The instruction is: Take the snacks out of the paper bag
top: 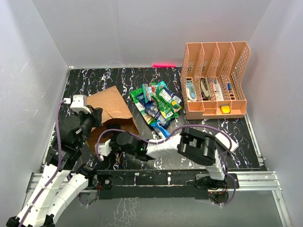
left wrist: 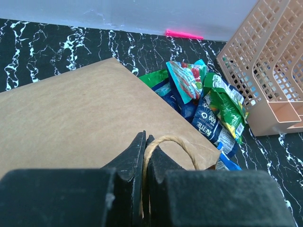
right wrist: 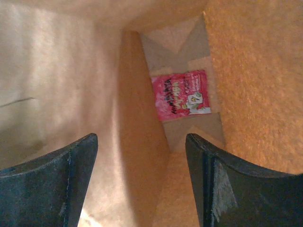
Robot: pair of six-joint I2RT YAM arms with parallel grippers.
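The paper bag [top: 106, 101] lies on its side, mouth toward the front. In the left wrist view my left gripper is shut on its twisted handle [left wrist: 168, 139]. My right gripper [top: 109, 142] is at the bag's mouth; in the right wrist view it [right wrist: 142, 146] looks inside, fingertips apart with nothing visible held between them. A red snack packet [right wrist: 180, 94] lies deep inside. Several green and blue snack packets [top: 165, 101] form a pile to the right of the bag.
A peach organiser [top: 215, 109] with small items stands at the back right. A pink object [top: 163, 65] lies at the back edge, and a white object [top: 227, 141] at the right. The front middle of the table is partly under my right arm.
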